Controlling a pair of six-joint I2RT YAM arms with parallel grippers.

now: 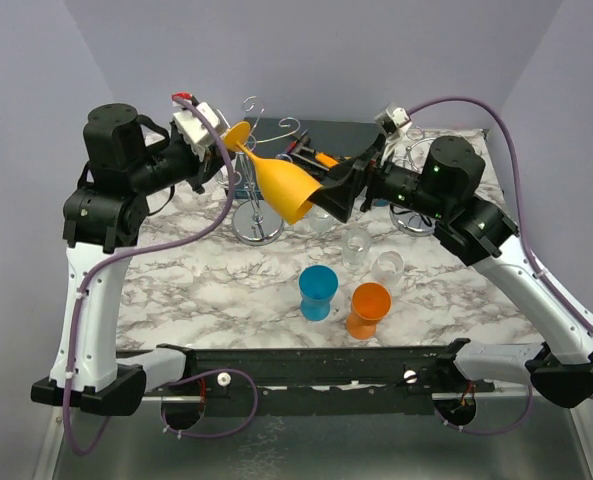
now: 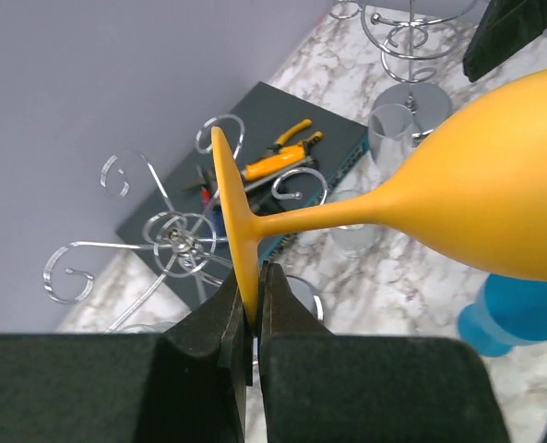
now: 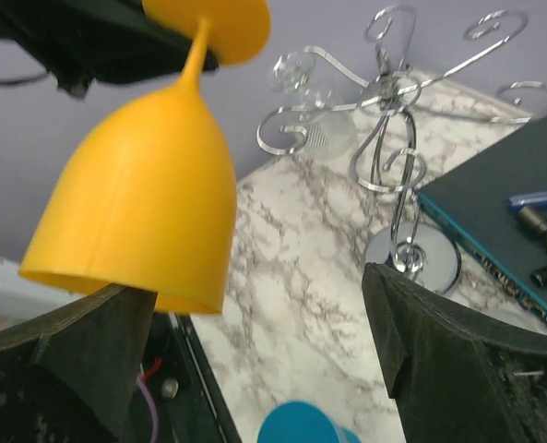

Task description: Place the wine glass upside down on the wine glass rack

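A yellow wine glass (image 1: 285, 190) (image 2: 476, 175) (image 3: 139, 194) hangs tilted above the table, bowl toward my right gripper. My left gripper is shut on its flat foot. My right gripper (image 1: 341, 190) is open beside the bowl, its fingers framing the bottom of the right wrist view. A chrome spiral-hook wine glass rack (image 1: 258, 228) stands behind and below the glass, most of its hooks empty in the middle of the left wrist view.
A second chrome rack (image 1: 413, 222) stands at the back right. Clear glasses, a blue cup (image 1: 318, 285) and an orange cup (image 1: 369, 305) stand mid-right. A dark board (image 2: 328, 134) with tools lies at the back. The front-left tabletop is clear.
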